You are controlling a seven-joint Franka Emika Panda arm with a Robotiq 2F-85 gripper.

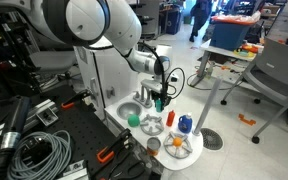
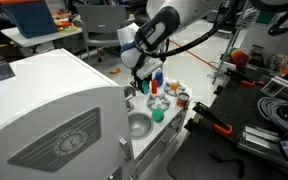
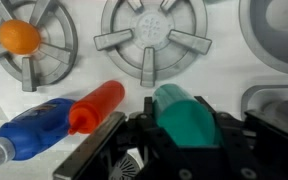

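Observation:
My gripper is shut on a green cup-like object, which fills the space between its dark fingers. In exterior view 1 this green object hangs below the wrist, close to the far burner of a white toy stove and sink counter. A red bottle lies or stands just left of the gripper in the wrist view, with a blue bottle farther left. Whether the held object touches the counter cannot be told.
An orange ball rests on the other burner. On the counter's near side are a metal can and a green round object. The sink basin lies beside the burner. A dark bench with cables stands in front.

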